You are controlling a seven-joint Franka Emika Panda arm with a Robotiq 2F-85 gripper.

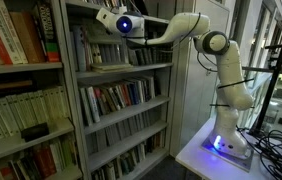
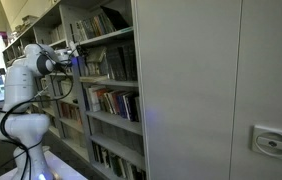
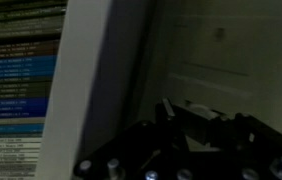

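My gripper (image 1: 104,17) reaches in at the top shelf of the tall grey bookcase (image 1: 73,92), just right of its upright, at the end of the outstretched white arm (image 1: 171,30). It is shut, with nothing visible between its fingers. In the wrist view the gripper's dark parts fill the lower edge, and the space ahead of it is dim and blurred. A pale vertical panel (image 3: 76,95) stands to its left, and beyond that lies a stack of book spines (image 3: 16,90), blue, brown and white.
Rows of books (image 1: 121,97) fill the shelves below the arm. More books (image 1: 11,35) stand left of the upright, close to the gripper. The arm's base is on a white table (image 1: 206,160), with loose cables (image 1: 273,150) beside it. Open floor lies before the bookcase.
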